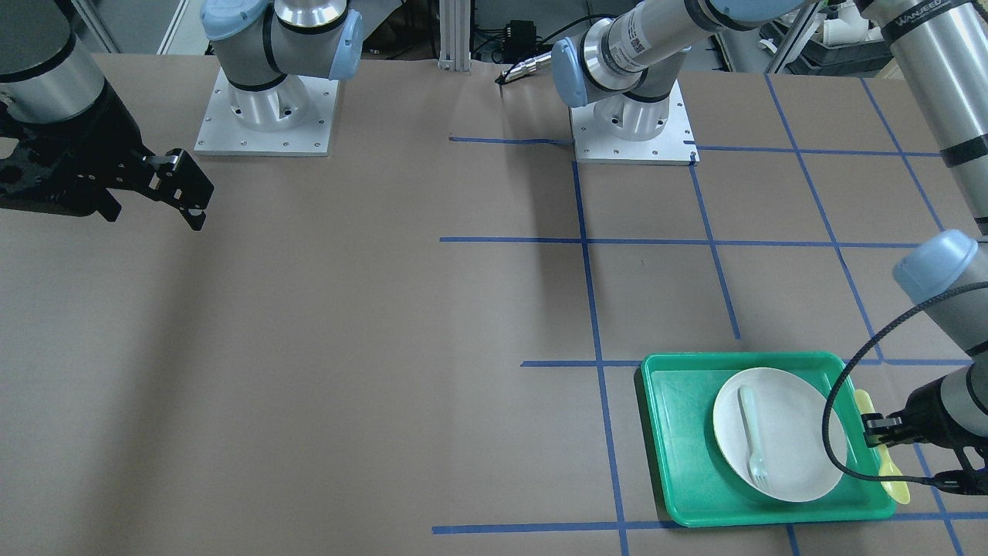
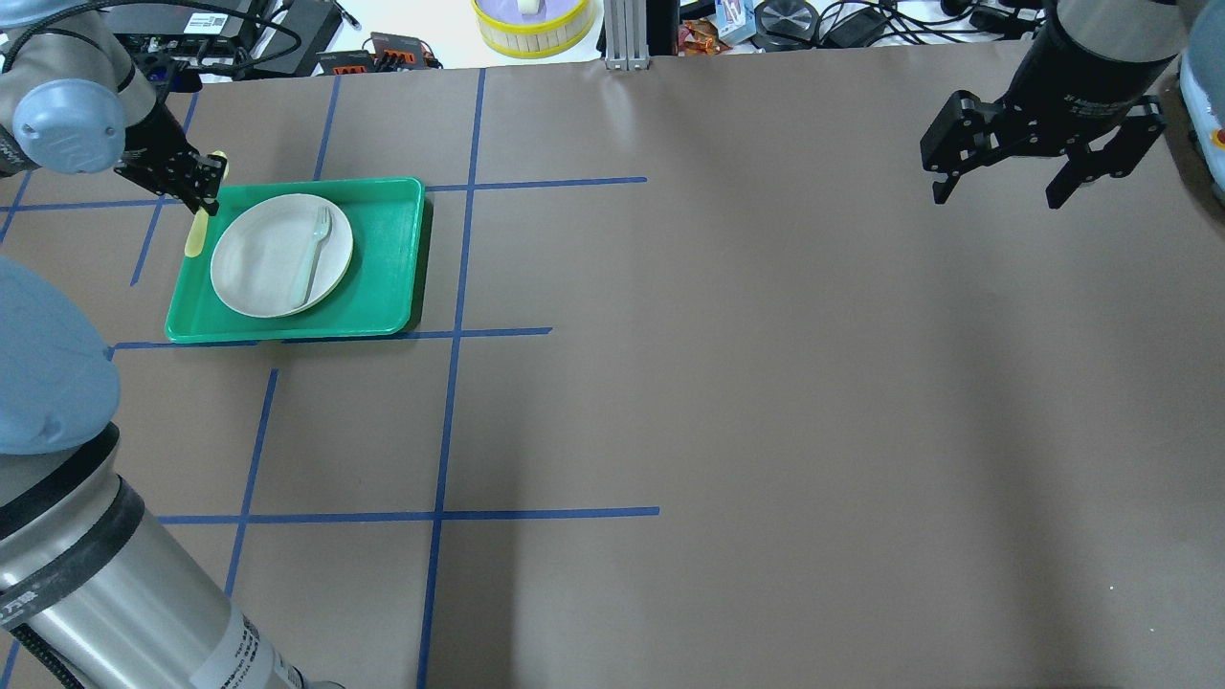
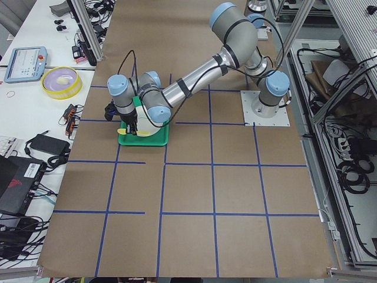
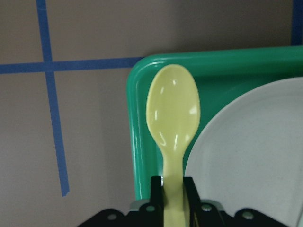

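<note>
My gripper is shut on a yellow spoon (image 4: 173, 111), bowl end pointing away from the handle, above the edge of a green tray (image 1: 681, 435). In the top view the spoon (image 2: 195, 235) is at the tray's left side, beside the white plate (image 2: 258, 253). The plate sits in the tray, and a pale fork (image 1: 752, 431) lies on it.
Another arm's black end tool (image 1: 139, 185) hangs at the front view's left. Both arms' bases stand at the back. The middle of the table, marked partly with blue tape lines, is clear.
</note>
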